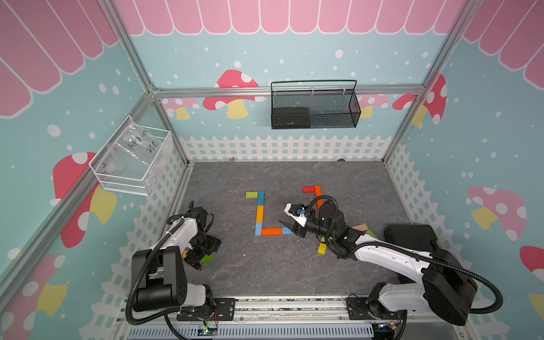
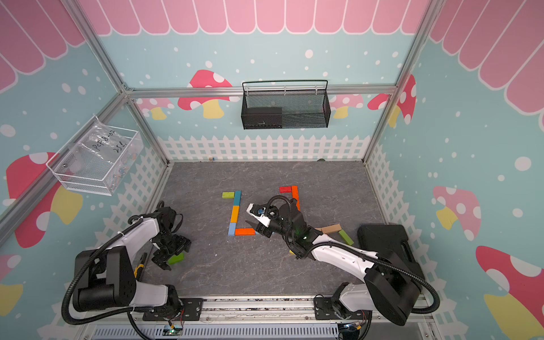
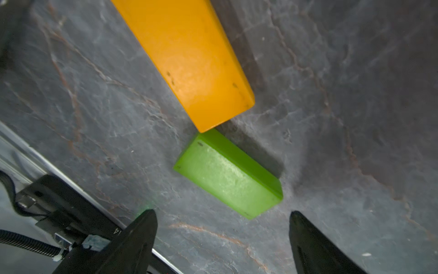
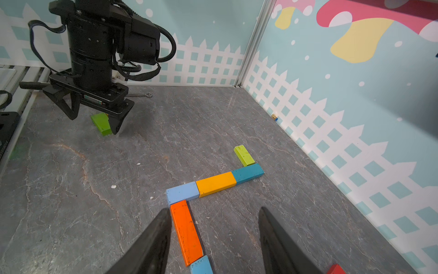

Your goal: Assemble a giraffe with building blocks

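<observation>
My left gripper hangs open over a green block [image 3: 228, 174], with an orange block [image 3: 187, 59] just beyond it. At table centre, flat blocks form an L-shape: teal [image 4: 247, 172], orange-yellow [image 4: 215, 184], light blue [image 4: 182, 194], red-orange [image 4: 186, 233] and another blue [image 4: 202, 265]; a light green block [image 4: 243, 154] joins the teal one. A red block [image 1: 307, 189] and an orange one [image 1: 318, 190] meet at back right. My right gripper is held above the middle, fingers apart, nothing between them.
Yellow [image 1: 322, 248], tan [image 2: 330, 228] and green [image 2: 345, 237] blocks lie right, partly behind the right arm. A black case [image 2: 382, 238] stands at the right edge. Wire baskets hang on the walls. The back and front middle are clear.
</observation>
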